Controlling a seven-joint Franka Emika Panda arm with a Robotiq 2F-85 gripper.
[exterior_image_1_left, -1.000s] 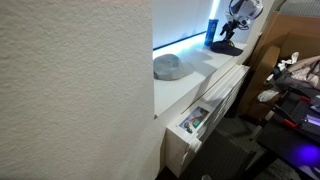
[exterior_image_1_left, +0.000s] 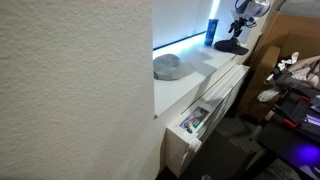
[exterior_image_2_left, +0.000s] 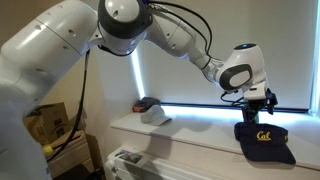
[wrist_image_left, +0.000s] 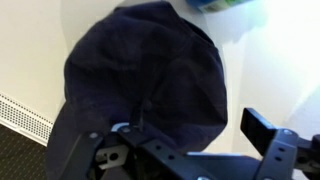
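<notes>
A navy cap (exterior_image_2_left: 262, 142) with yellow "Cal" lettering sits on the white ledge near its right end. Dark cloth of the same cap (wrist_image_left: 150, 75) fills much of the wrist view. My gripper (exterior_image_2_left: 262, 103) is just above the cap in exterior view 2. In the wrist view its dark fingers (wrist_image_left: 268, 137) stand apart, one in front of the cap and the other against the white ledge. The gap between them looks empty. Exterior view 1 has the gripper (exterior_image_1_left: 237, 29) small and far off, over the dark cap (exterior_image_1_left: 231, 47).
A blue can (exterior_image_1_left: 211, 33) stands beside the cap, close to the window. Farther along the ledge (exterior_image_1_left: 205, 62) lies a grey cap (exterior_image_1_left: 172, 67). Below is a white radiator with a small colourful picture on top of it. The ledge between the two caps is mostly bare.
My gripper has shifted a little up and to the right in exterior view 1. The grey cap, can and radiator have not moved.
</notes>
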